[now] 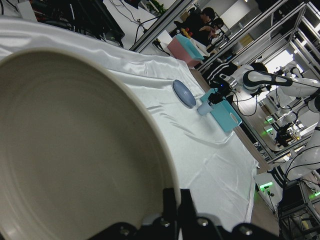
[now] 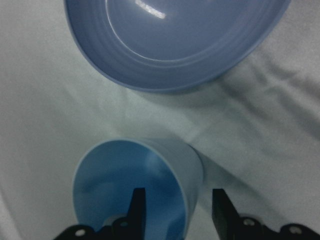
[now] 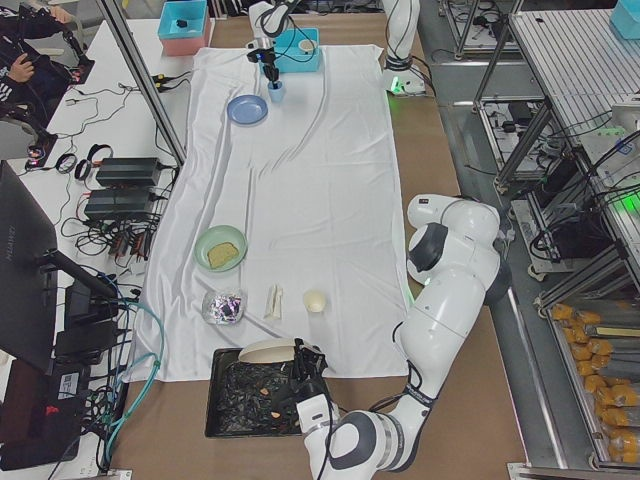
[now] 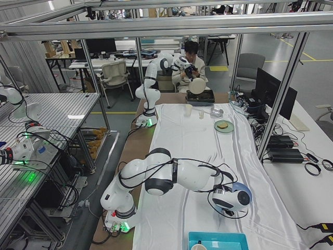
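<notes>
A large cream dish (image 1: 80, 140) is raised above the black tray (image 3: 250, 400), its rim between the fingers of my left gripper, which is shut on it. A light blue cup (image 2: 187, 175) stands beside the blue plate (image 2: 175, 40). My right gripper is open over the cup's rim, with one finger over the cup's inside and the other outside it.
A green plate (image 3: 215, 240) with a yellow slice, a shiny packet (image 3: 223, 306), a wrapped item (image 3: 273, 301) and a small cream cup (image 3: 314, 300) lie near the tray. A turquoise bin (image 4: 217, 239) is at the far end. The cloth's middle is clear.
</notes>
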